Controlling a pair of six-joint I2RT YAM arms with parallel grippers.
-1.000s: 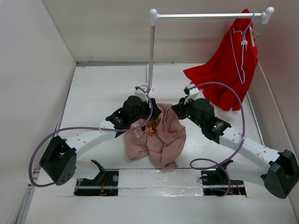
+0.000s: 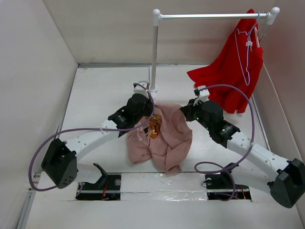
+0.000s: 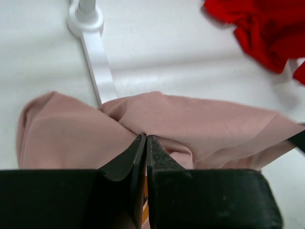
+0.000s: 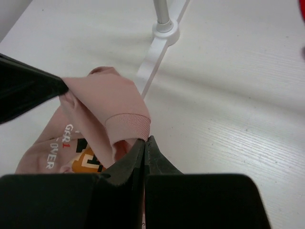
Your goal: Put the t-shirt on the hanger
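Note:
The pink t-shirt, with a printed orange graphic, lies bunched on the white floor between my arms, partly lifted at its far edge. My left gripper is shut on a fold of its fabric near the rack's left post. My right gripper is shut on the ribbed edge of the shirt on the other side, holding it up. A lilac hanger hangs on the rail at the upper right.
The rack's rail spans the back, its post standing just beyond the shirt. A red garment hangs at the right, its hem on the floor. The floor at left is clear.
My right gripper has moved slightly right and my left gripper slightly left and up, both with the shirt, whose top edge is spread a little wider.

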